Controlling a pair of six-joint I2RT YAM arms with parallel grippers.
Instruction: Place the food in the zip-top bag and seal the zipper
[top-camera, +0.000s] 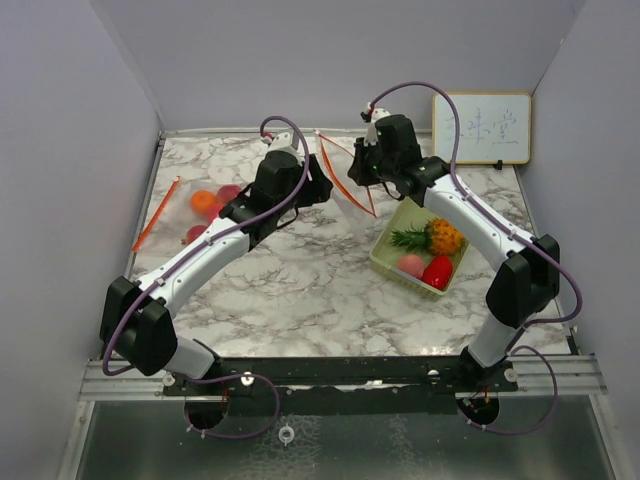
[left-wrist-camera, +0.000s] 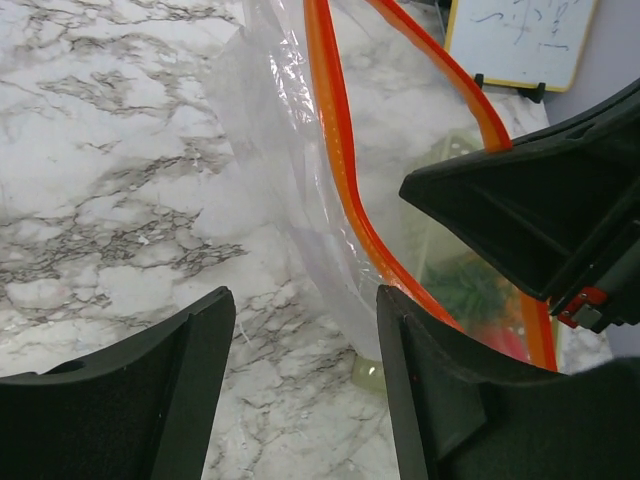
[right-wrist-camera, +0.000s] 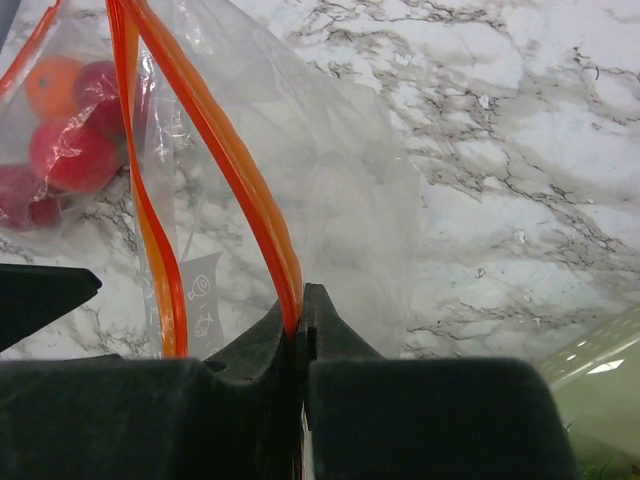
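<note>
An empty clear zip top bag (top-camera: 345, 200) with an orange zipper (right-wrist-camera: 240, 185) hangs in the middle, its mouth parted into two strips. My right gripper is shut on one strip at the rim. To the left of the bag, my left gripper stands open, nothing between its fingers; one finger (left-wrist-camera: 400, 350) is close to the lower strip, and contact cannot be judged. The pale green bin (top-camera: 388, 268) at right holds a pineapple (top-camera: 444, 237), a red pepper (top-camera: 437, 272) and a pink round fruit (top-camera: 411, 265).
Another clear bag with an orange zipper (top-camera: 156, 214) lies at the left, holding an orange (top-camera: 203, 201) and several red fruits (right-wrist-camera: 73, 155). A small whiteboard (top-camera: 482, 127) stands at the back right. The front middle of the marble table (top-camera: 300, 320) is bare.
</note>
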